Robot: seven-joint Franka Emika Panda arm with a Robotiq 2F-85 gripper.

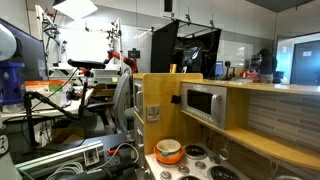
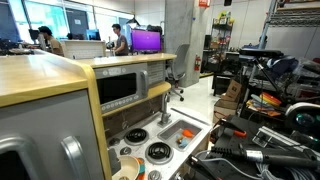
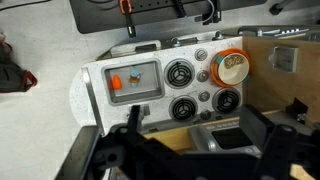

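My gripper is open high above the toy kitchen, its dark fingers wide apart at the bottom of the wrist view and nothing between them. Below lies the counter with several black burners [image 3: 180, 73]. An orange pot [image 3: 244, 54] holding a pale bowl [image 3: 233, 69] stands beside the burners. In the grey sink [image 3: 134, 98] are an orange item [image 3: 116, 82] and a small blue item [image 3: 136, 73], too small to identify. Exterior view 2 also has the pale bowl [image 2: 128, 167] near its lower edge.
A silver microwave [image 1: 205, 103] sits under the wooden shelf [image 1: 270, 87] behind the counter. A wooden side panel [image 3: 283, 66] borders the burner end. The faucet [image 2: 164, 107] rises beside the sink. Dark cabling and equipment [image 2: 265, 155] lie on the outer side.
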